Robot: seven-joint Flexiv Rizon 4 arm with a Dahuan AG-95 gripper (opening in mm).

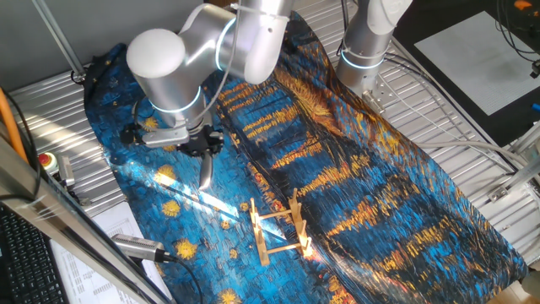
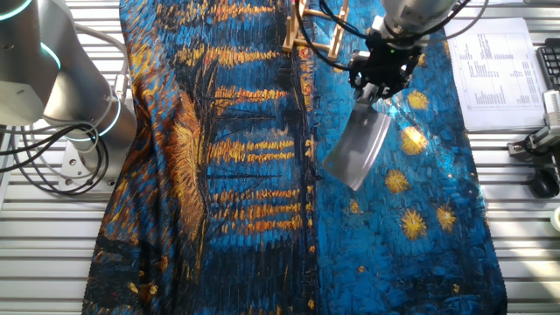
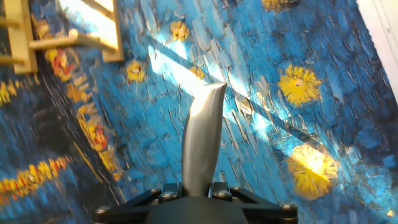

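My gripper (image 1: 202, 149) is shut on a metal blade (image 1: 206, 174), perhaps a knife or cleaver; any handle is hidden in the fingers. From the second exterior view, the blade (image 2: 359, 147) looks broad and hangs at a slant above the blue part of the cloth. The wrist view shows the blade (image 3: 203, 137) nearly edge-on, pointing away from the gripper. A small wooden rack (image 1: 262, 247) with pegs and crossbars stands on the cloth, apart from the blade. Part of this rack (image 3: 22, 38) shows at the upper left of the wrist view.
A painted-pattern cloth (image 1: 371, 194) covers most of the slatted table, with folds along one side. White papers (image 2: 499, 74), a keyboard (image 1: 25, 262) and a cabled device (image 1: 137, 247) lie beyond its edge. Blue cloth below the blade is clear. The base of my own arm (image 1: 364, 55) stands at the back.
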